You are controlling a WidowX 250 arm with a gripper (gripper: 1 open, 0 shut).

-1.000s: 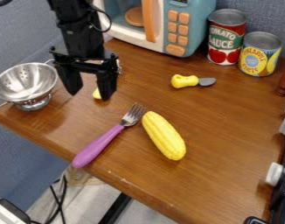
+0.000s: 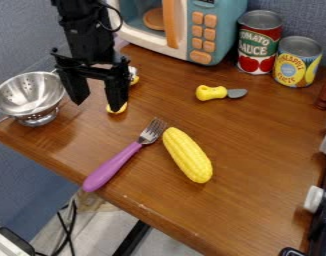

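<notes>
My black gripper (image 2: 98, 92) hangs over the left part of the wooden table, its fingers apart and pointing down. A small yellow object (image 2: 116, 108) lies at the right fingertip, partly hidden by it; whether it is held I cannot tell. To the left is a metal colander (image 2: 24, 94). A purple-handled fork (image 2: 115, 165) and a yellow corn cob (image 2: 187, 155) lie in front, to the right.
A yellow-handled knife (image 2: 213, 93) lies mid-back. A tomato sauce can (image 2: 258, 44), another can (image 2: 297, 62) and a toy microwave (image 2: 187, 25) stand at the back. A dark appliance (image 2: 318, 200) lines the right edge. The front right is otherwise clear.
The gripper has shifted slightly relative to the small yellow object, whose visible part differs from a second ago. The other objects have not moved.
</notes>
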